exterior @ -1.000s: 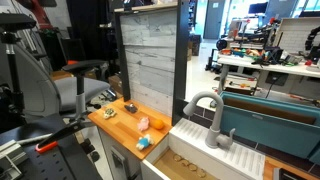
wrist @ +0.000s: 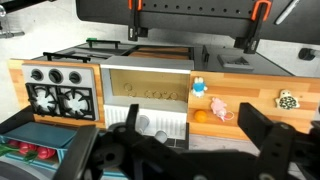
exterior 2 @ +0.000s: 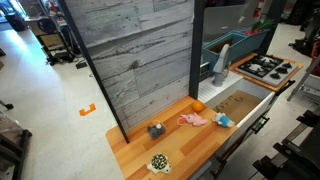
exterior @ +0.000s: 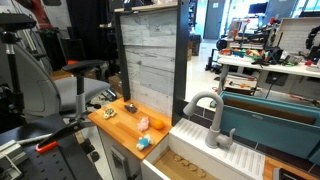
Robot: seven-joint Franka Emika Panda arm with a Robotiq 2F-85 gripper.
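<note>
My gripper shows at the bottom of the wrist view, its two dark fingers standing wide apart with nothing between them. It hangs above a toy kitchen counter. On the wooden counter top lie an orange ball, a pink toy, a blue and white toy, a small dark object and a pale, dark-spotted piece. The same pink toy and orange ball appear right of centre in the wrist view. No object touches the fingers.
A grey faucet rises behind the tan-floored open basin or drawer. Black burners sit at the other end. The grey plank backboard stands behind the counter, and a blue bin lies beyond the faucet.
</note>
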